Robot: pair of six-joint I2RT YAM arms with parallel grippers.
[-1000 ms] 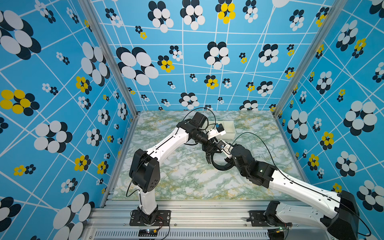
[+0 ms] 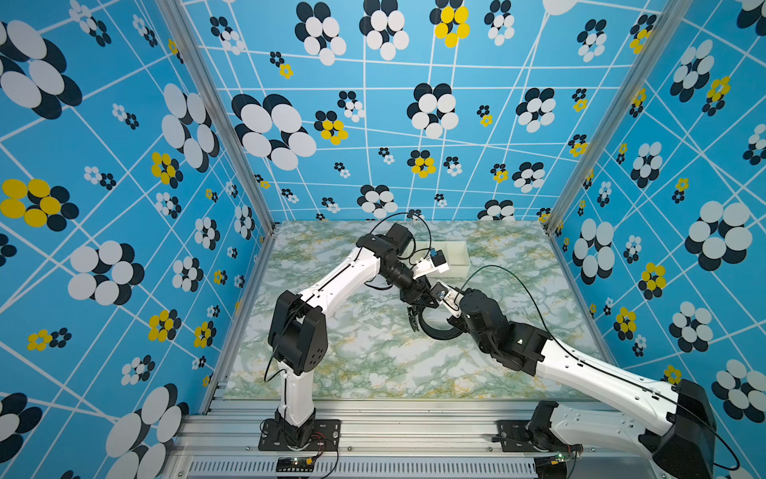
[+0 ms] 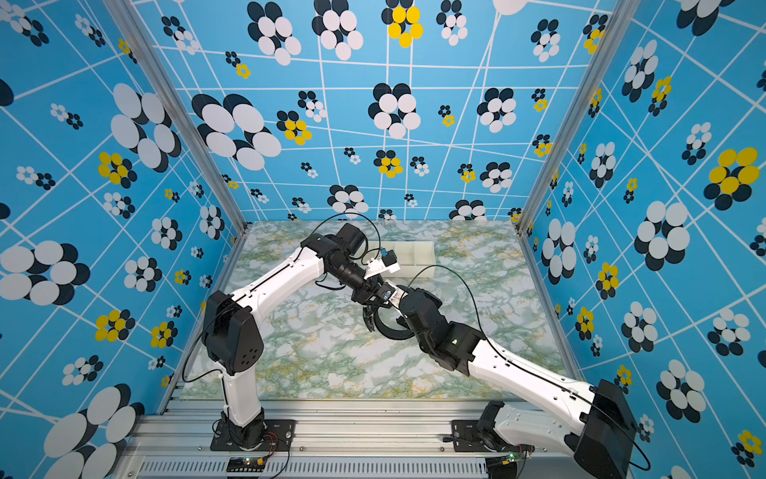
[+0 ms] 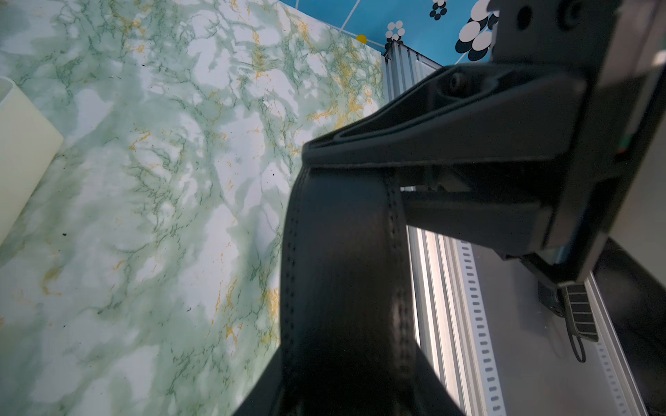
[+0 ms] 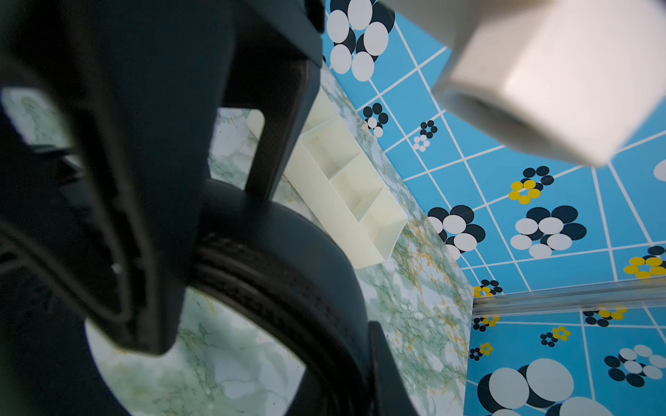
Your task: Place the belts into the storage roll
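A black leather belt [image 4: 343,277] with stitched edges hangs as a loop between my two grippers above the marbled table. My left gripper is shut on it, and the band runs out from its fingers, away from the camera. In the right wrist view, the belt [image 5: 305,256] curves past the fingers of my right gripper, which stand part open around the band. The loop of the belt [image 2: 439,329] also shows in the top left view. Behind the arms is the cream storage tray [image 5: 357,190], several of its compartments empty; the left arm hides part of it from above.
Both wrists are close together over the middle of the table [image 2: 367,359], near touching. The tray [image 3: 416,254] is just behind them. Free table lies at left, right and front, up to the metal rail [image 2: 399,407].
The left arm's elbow has shifted a little to the right and up. The belt loop has moved slightly left with it; the right arm has hardly moved.
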